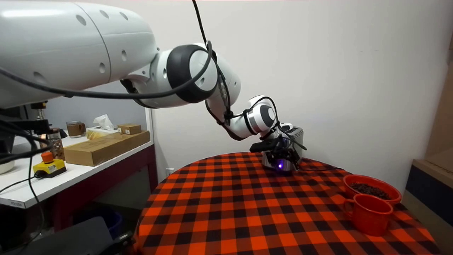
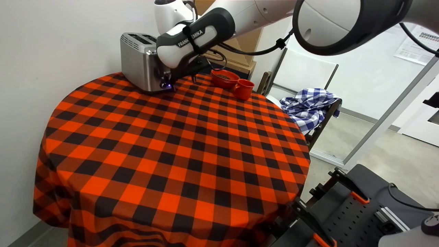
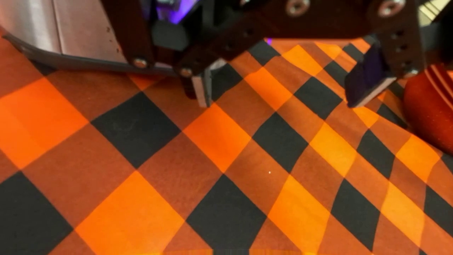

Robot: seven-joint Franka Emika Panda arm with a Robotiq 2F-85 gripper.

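A silver toaster [image 2: 138, 63] stands at the back of the table, with slots on top. My gripper is low over the cloth beside it, open, its two fingers well apart. Only checked cloth shows between the pads in the wrist view. One fingertip [image 3: 202, 90] is near the toaster's lower edge [image 3: 80, 59]; whether they touch, I cannot tell. In exterior view 1 the arm's hand [image 1: 279, 148] covers much of the toaster, hiding the details of its front.
A red mug [image 1: 370, 214] and a red bowl [image 1: 393, 194] of dark bits stand close together at the table's edge. The red-and-black tablecloth [image 2: 177, 164] is bare over a wide area. A cable loops by the arm's wrist.
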